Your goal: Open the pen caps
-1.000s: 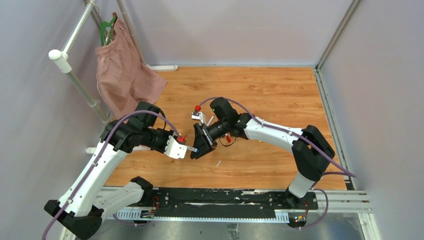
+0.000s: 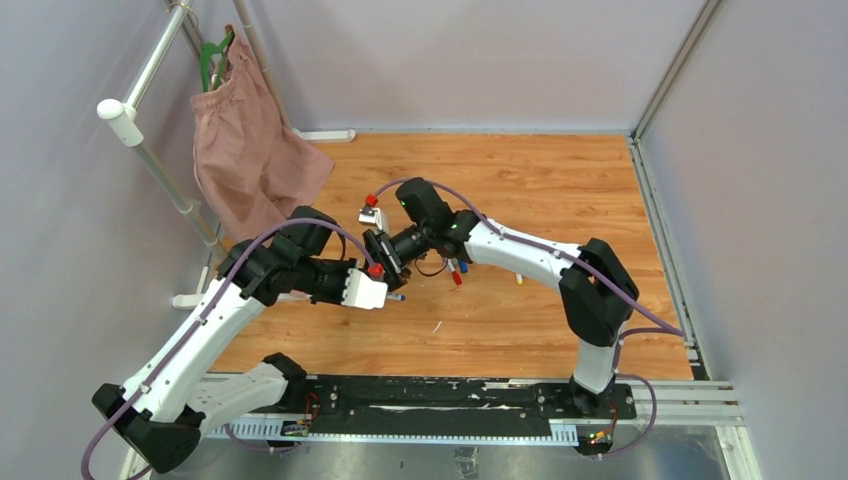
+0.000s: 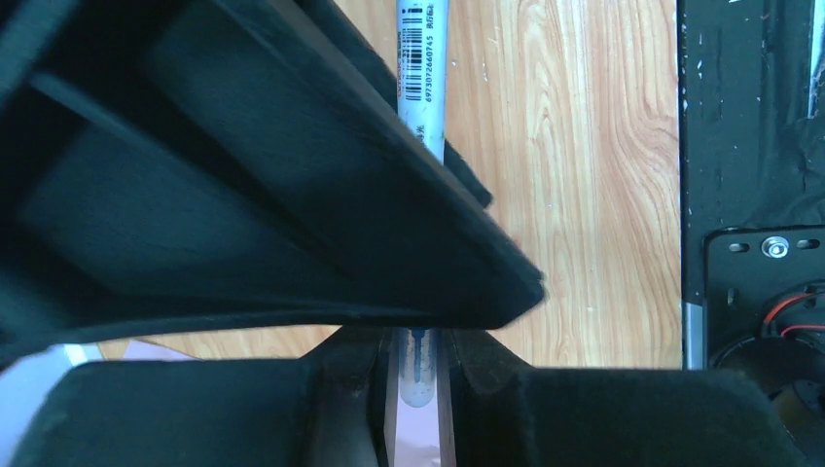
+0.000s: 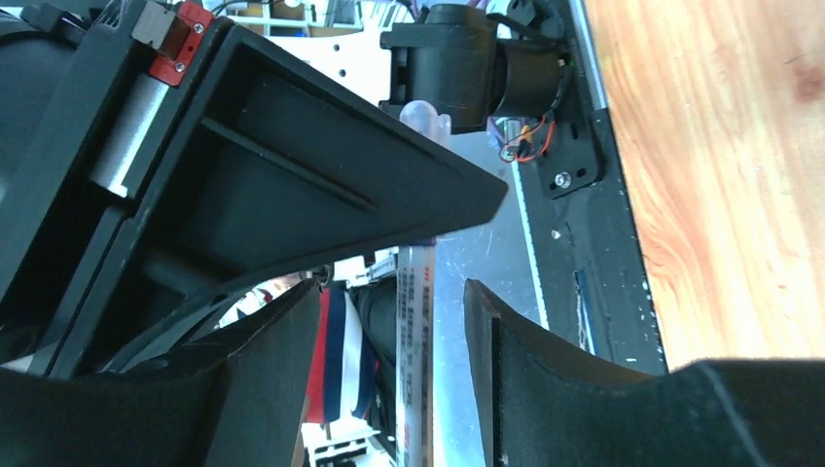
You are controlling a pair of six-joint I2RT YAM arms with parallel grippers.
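A pale pen [image 3: 423,58] with a printed barcode runs upright through the left wrist view. Its clear end lies between the fingers of my left gripper, which is shut on it. A large black finger [image 3: 292,185] of my right gripper crosses in front of the pen's middle. In the right wrist view the pen [image 4: 414,341] passes between the parted fingertips of my right gripper, with gaps on both sides. A left gripper finger [image 4: 321,165] covers part of it there. From above, a blue pen end [image 2: 396,296] shows beside the grippers.
More pens lie on the wooden table in front of the right arm, among them one with a red cap [image 2: 457,277] and a blue one [image 2: 463,266]. A small white scrap [image 2: 437,326] lies in front. Pink shorts [image 2: 245,140] hang from the rack at left.
My right gripper has come left and now overlaps the left gripper in the top view. The left arm shifted slightly, keeping the pen.
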